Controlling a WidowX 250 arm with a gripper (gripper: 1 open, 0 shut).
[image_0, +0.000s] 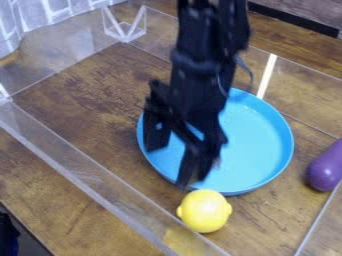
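My dark gripper (181, 140) is low over the left and middle of a blue plate (267, 140), blurred by motion, its two fingers apart and open. A yellow lemon-like object (205, 211) lies just in front of the plate, below the gripper in the view. A purple eggplant-like object (326, 167) lies at the right edge. The gripper hides much of the plate; nothing shows clearly held.
Bare wooden table (74, 110) fills the left. Clear transparent panels or edges run along the left and right. A small clear plastic bracket-like piece (123, 25) stands at the back left.
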